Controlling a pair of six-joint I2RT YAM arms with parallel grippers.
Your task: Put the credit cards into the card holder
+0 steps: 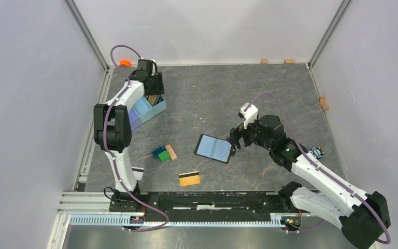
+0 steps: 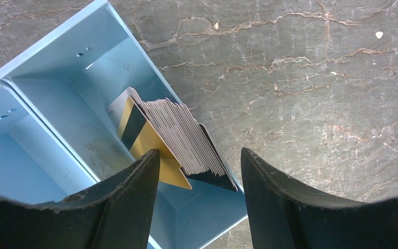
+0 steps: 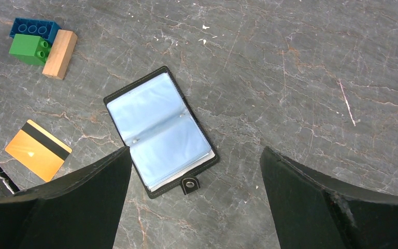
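A leaning stack of cards [image 2: 179,129], a gold one [image 2: 145,137] with a black stripe at its near side, stands in a light-blue compartment [image 2: 90,78] in the left wrist view. Above it my left gripper is open, its fingers on either side of the stack; whether a fingertip touches the gold card is unclear. The black-edged card holder [image 3: 160,129] lies opened flat, clear sleeves up, with a snap tab. My right gripper hangs open over it, nothing between its fingers. A loose gold card [image 1: 189,179] rests on the table's front part.
Left of the holder lie blue [image 3: 35,28] and green [image 3: 29,49] bricks and a wooden block [image 3: 59,54]. A white card [image 1: 138,173] is beside the left arm's base. The middle of the table's back part is clear.
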